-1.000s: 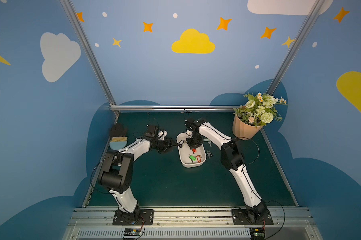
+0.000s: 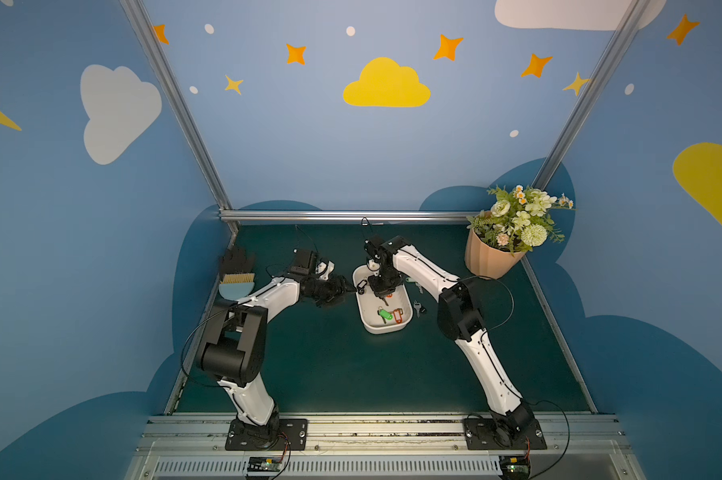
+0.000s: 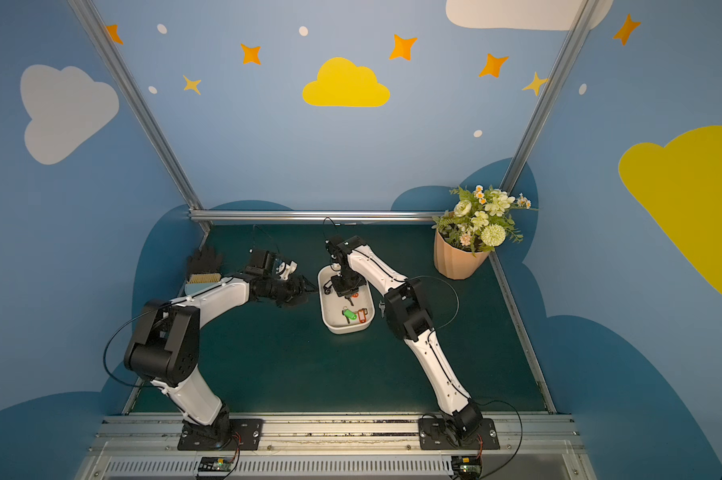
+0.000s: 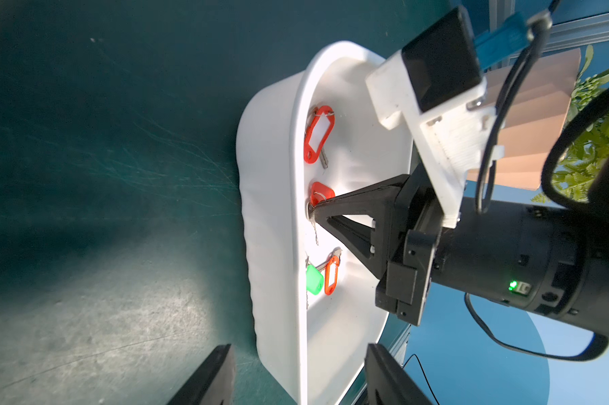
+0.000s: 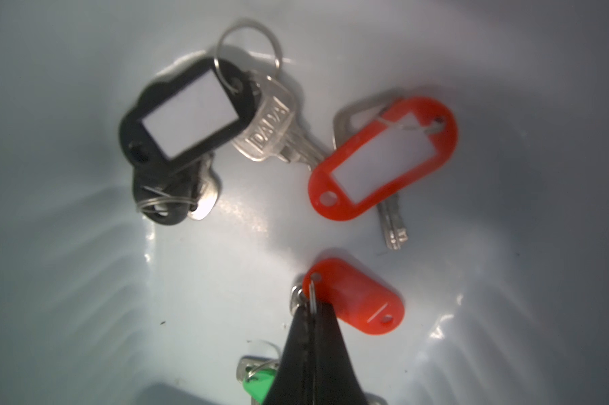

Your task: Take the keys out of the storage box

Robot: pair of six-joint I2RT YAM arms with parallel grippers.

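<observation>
The white storage box [image 4: 274, 202] holds several tagged keys. Inside it my right gripper is shut on the ring of a red-tagged key; its solid red tag [image 5: 358, 297] hangs to one side, and the key itself is mostly behind the fingers. Toward one end lie a red-framed tag [image 5: 385, 158] with a key under it and black-tagged keys [image 5: 189, 118]. A green tag [image 4: 314, 278] and another red-framed tag [image 4: 331, 274] rest on the floor farther along. My left gripper stands open beside the box rim, nothing between its fingers.
A few keys [image 2: 418, 308] lie on the green table right of the box. The flower pot [image 2: 493, 254] stands at the back right. A brush [image 2: 237, 285] is at the left edge. The table's front middle is clear.
The right arm has shifted slightly left. The left arm has stayed still.
</observation>
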